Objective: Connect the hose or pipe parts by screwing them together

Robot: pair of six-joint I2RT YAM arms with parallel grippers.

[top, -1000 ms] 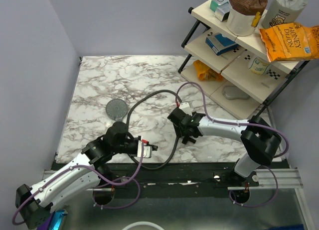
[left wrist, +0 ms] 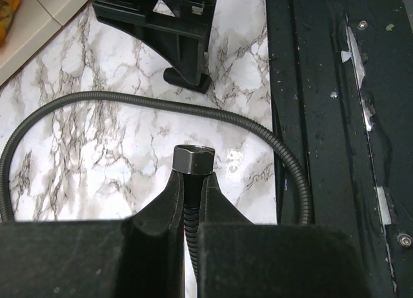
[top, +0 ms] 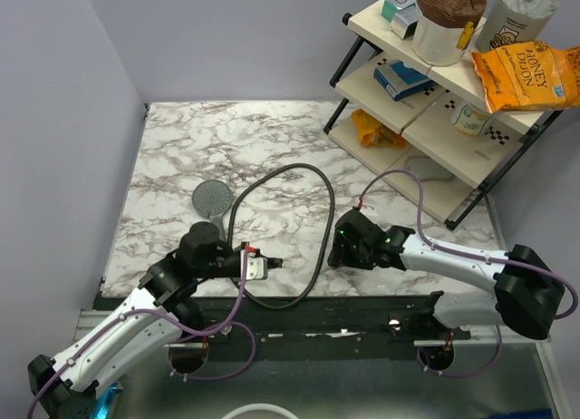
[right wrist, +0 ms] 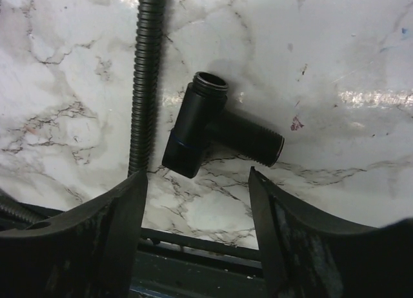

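Observation:
My left gripper is shut on the hose's metal end nut (left wrist: 193, 157), which points up out of its fingers. The ribbed hose (top: 328, 210) loops over the marble top and over the front edge. My right gripper is open above a black T-shaped fitting (right wrist: 239, 133), which lies on the marble between and just beyond its fingertips, right of a straight run of hose (right wrist: 148, 66). A grey shower head (top: 211, 198) lies at the left.
A three-tier shelf (top: 426, 133) with bags and boxes stands at the back right. The marble's back left (top: 199, 133) is clear. A dark rail (top: 299, 315) runs along the front edge.
The right arm has moved rightward and toward the front in the top view over the last second. The left arm is nearly unchanged, still at the hose end.

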